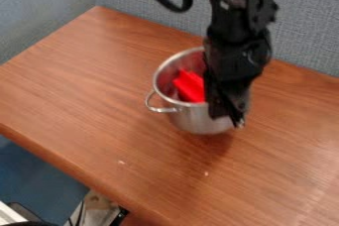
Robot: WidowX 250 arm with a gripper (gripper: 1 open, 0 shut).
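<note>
A steel pot (196, 117) with a wire side handle stands on the wooden table (93, 91), right of centre. A red object (188, 87) lies inside it. My black gripper (232, 106) is low at the pot's right side, over its rim and partly in front of it. Its fingertips are dark and hard to make out, and I see nothing clearly between them.
The left and front of the tabletop are clear, as is the area right of the pot. Grey partition panels stand along the back and left. Cables and equipment sit below the front-left table edge.
</note>
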